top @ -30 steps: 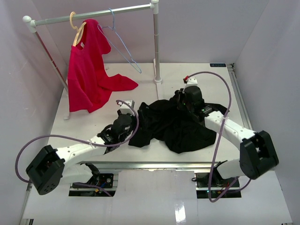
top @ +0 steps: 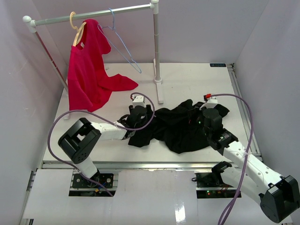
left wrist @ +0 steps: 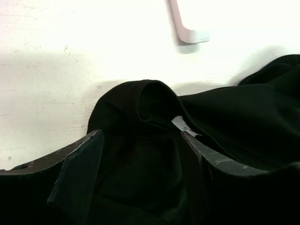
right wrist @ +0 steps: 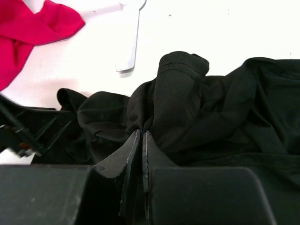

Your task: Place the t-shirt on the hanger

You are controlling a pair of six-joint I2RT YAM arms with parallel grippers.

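Observation:
A black t-shirt (top: 178, 136) lies crumpled on the white work surface. My left gripper (top: 139, 108) is over its left end; in the left wrist view its fingers (left wrist: 75, 173) stand apart above a folded edge with a small pale label (left wrist: 183, 124). My right gripper is shut on a bunched fold of the shirt at its right part. An empty light blue hanger (top: 122, 42) hangs from the rail, beside a wooden hanger carrying a red t-shirt (top: 86, 75).
The metal rack (top: 156, 42) stands at the back, its white foot (top: 159, 93) on the surface behind the black shirt. The red shirt's lower part rests on the surface at left. Bare surface shows at the back right and front left.
My left gripper has moved rightward along the shirt. My right gripper has moved right and toward the front over the last second, and the shirt's upper part has shifted with it.

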